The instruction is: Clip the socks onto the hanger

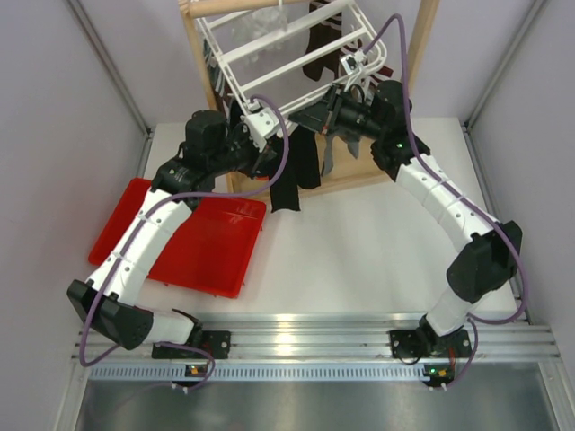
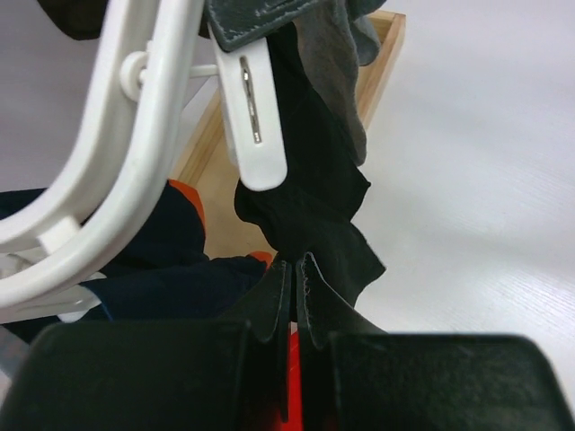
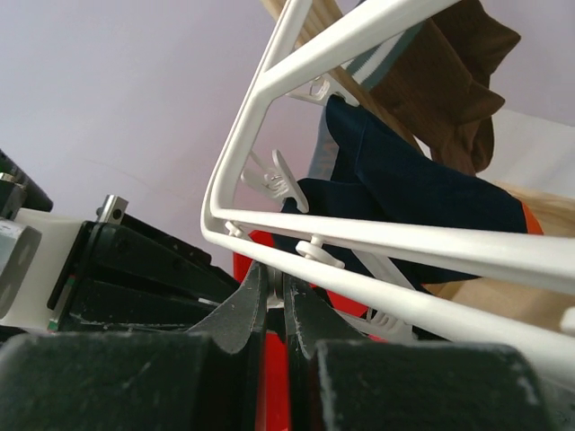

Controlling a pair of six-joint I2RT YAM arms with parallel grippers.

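The white hanger (image 1: 289,67) is at the top of the top view, with several socks hanging from it. My right gripper (image 1: 316,115) is at its front bar, shut on a white clip (image 2: 256,121). Just to the left and lower is my left gripper (image 1: 268,162), shut, its fingertips against the gathered cloth of a black sock (image 2: 328,242). That sock (image 1: 285,190) dangles below the hanger in the top view. From the left wrist view, the fingertips stand below the clip and apart from it. Whether the clip's mouth is open cannot be seen.
A red tray (image 1: 193,244) lies on the left of the table. A navy sock with orange trim (image 3: 413,184) and a brown sock (image 3: 449,81) hang nearby. Grey cloth (image 2: 332,72) hangs close to the clip. Free white table surface (image 1: 359,251) lies in front.
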